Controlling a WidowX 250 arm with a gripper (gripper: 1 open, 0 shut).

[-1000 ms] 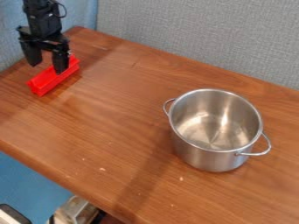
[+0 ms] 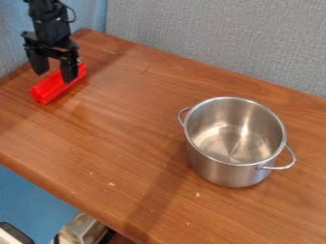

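A long red block [image 2: 53,88] lies at the far left of the wooden table, near its edge. My black gripper [image 2: 53,67] is down over the block, its fingers around or just above the block's upper surface; whether they touch it or grip it is too small to tell. A steel pot [image 2: 234,143] with two side handles stands on the right half of the table, empty.
The table [image 2: 140,114] is clear between the block and the pot. A grey padded wall [image 2: 216,33] runs behind it. Some metal hardware [image 2: 83,231] shows below the table's front left edge.
My gripper has shifted very slightly over the red block. The block and pot look unmoved.
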